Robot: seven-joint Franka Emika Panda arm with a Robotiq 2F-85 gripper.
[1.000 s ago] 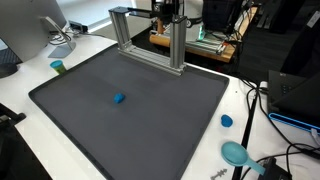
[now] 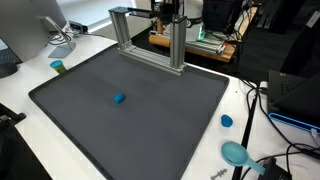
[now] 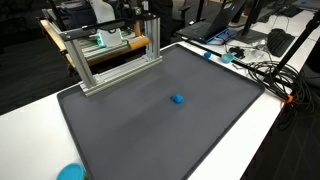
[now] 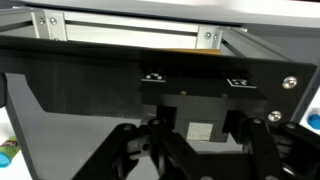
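Seen from the wrist, my gripper has its fingers closed on a dark block [image 4: 200, 101], in front of a long black bar [image 4: 90, 80]. Whether the block belongs to the bar cannot be told. In exterior view 1 the arm is at the top edge, by the metal frame [image 2: 150, 55] at the mat's far side; its fingers are too dark and small to make out. A small blue piece [image 2: 119, 98] lies alone on the dark grey mat [image 2: 150, 130], and shows again in exterior view 2 as a blue piece [image 3: 177, 99].
A green-topped cylinder [image 2: 57, 66] stands off the mat's left edge. Beyond the right edge are a round blue piece [image 2: 226, 120], a teal scoop-like thing [image 2: 240, 155] and loose black cables [image 2: 290, 148]. Most of the mat is bare.
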